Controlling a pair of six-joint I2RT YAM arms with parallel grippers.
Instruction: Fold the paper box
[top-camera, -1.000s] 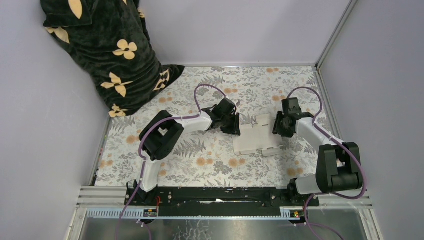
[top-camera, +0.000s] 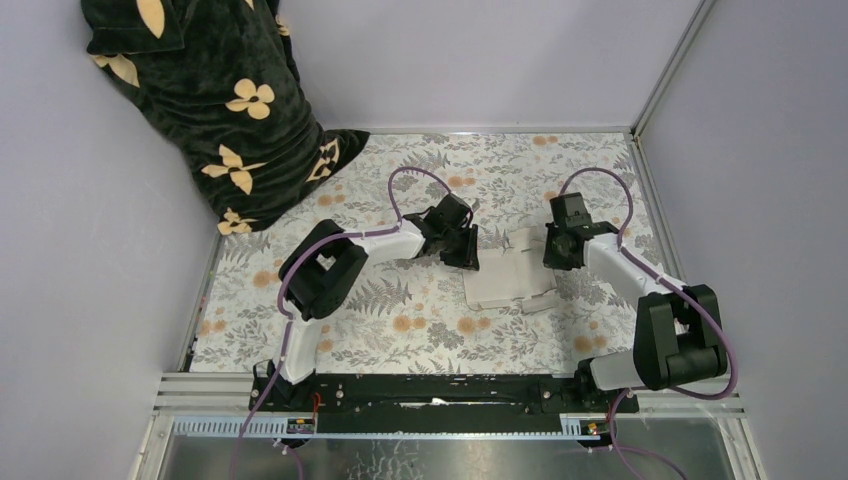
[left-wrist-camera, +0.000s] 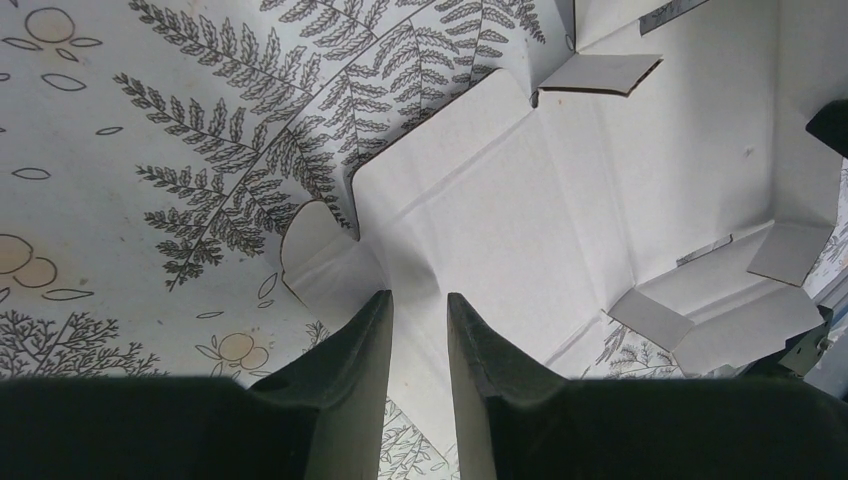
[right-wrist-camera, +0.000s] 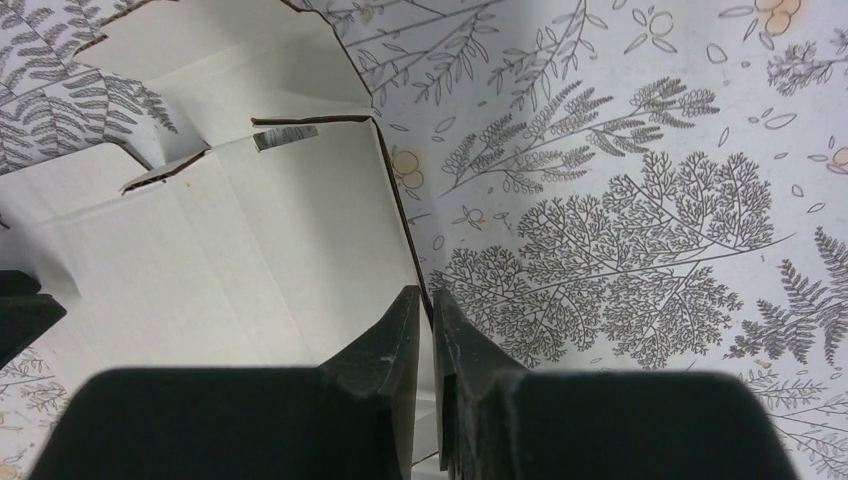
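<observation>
The white paper box (top-camera: 505, 280) lies partly unfolded on the table, its side panels and small flaps (left-wrist-camera: 600, 74) bent at various angles. My left gripper (top-camera: 462, 258) is at its left end; in the left wrist view its fingertips (left-wrist-camera: 420, 298) pinch the edge region of the flat end panel, which is creased there. My right gripper (top-camera: 556, 258) is at the right side; in the right wrist view its fingertips (right-wrist-camera: 427, 305) are close together on the long edge of the box wall (right-wrist-camera: 310, 230).
A dark green cloth with yellow flowers (top-camera: 230, 120) covers the back left corner. The patterned table (top-camera: 380, 330) is clear in front and behind the box. Walls bound both sides.
My right gripper moved slightly left. The box shifted slightly left. The left arm stayed nearly still.
</observation>
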